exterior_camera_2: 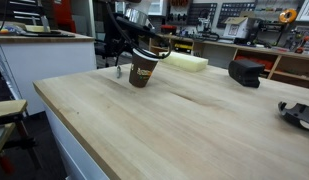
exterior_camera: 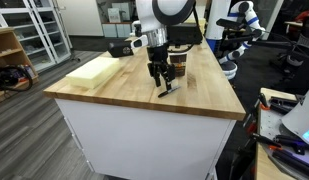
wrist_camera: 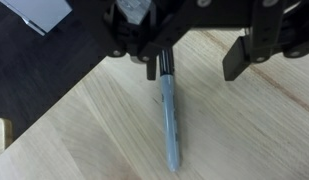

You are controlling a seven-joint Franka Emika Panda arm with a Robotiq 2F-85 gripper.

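A grey marker with a black cap (wrist_camera: 170, 120) extends below my gripper in the wrist view, over the pale wooden top. Its capped end is close beside the left finger (wrist_camera: 150, 66). The right finger (wrist_camera: 235, 62) stands apart from it across a visible gap, so whether the marker is gripped is unclear. In exterior view 1 the marker (exterior_camera: 169, 92) appears near the counter's front edge, just under the arm's lower end. A dark cup (exterior_camera_2: 142, 70) stands upright near the arm in exterior view 2.
The wooden counter (exterior_camera_2: 184, 125) has wide bare room to the right in exterior view 2. A pale yellow block (exterior_camera_2: 186, 62) and a black object (exterior_camera_2: 246, 72) sit farther back. At the right edge rests another dark item (exterior_camera_2: 297, 115).
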